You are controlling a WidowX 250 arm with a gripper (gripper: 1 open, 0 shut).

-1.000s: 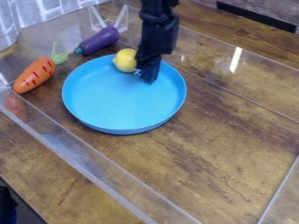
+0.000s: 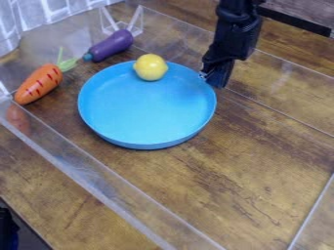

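My black gripper (image 2: 217, 70) reaches down from the top of the camera view to just beyond the right rim of a blue plate (image 2: 146, 112), shut, with nothing visible between its fingers. A yellow lemon (image 2: 150, 67) rests at the back of the plate, apart from the gripper.
A purple eggplant (image 2: 111, 44) lies behind the plate at the left, and a carrot toy (image 2: 38, 85) lies to its left. The wooden table (image 2: 248, 181) is bare at the right and front. Clear plastic edges run along the left and right.
My gripper has moved right, away from the yellow lemon, to the plate's right edge. The plate has shifted slightly to the right.
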